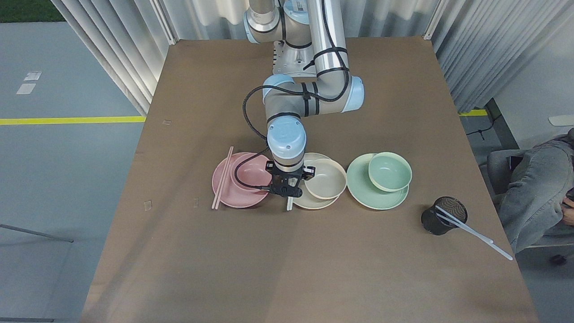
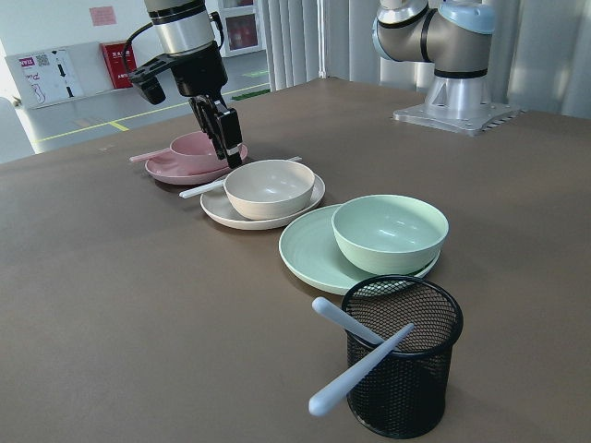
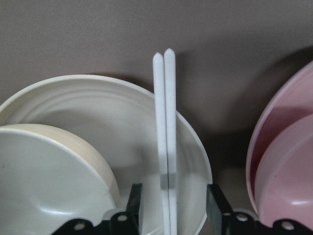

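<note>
My gripper is open, its two fingers straddling a pair of white chopsticks (image 3: 170, 110) that lie along the left side of the white plate (image 3: 112, 103), beside the white bowl (image 3: 49, 186). In the left view the gripper (image 2: 228, 152) is low over that plate. The pink plate (image 3: 288, 103) with its pink bowl (image 3: 293, 181) sits to the right in the wrist view; pink chopsticks (image 1: 223, 177) rest on it.
A green plate (image 1: 371, 196) holds a green bowl (image 1: 390, 172). A black mesh cup (image 1: 434, 223) with two light chopsticks (image 1: 484, 239) stands at the right edge. The front half of the table (image 1: 290, 269) is clear.
</note>
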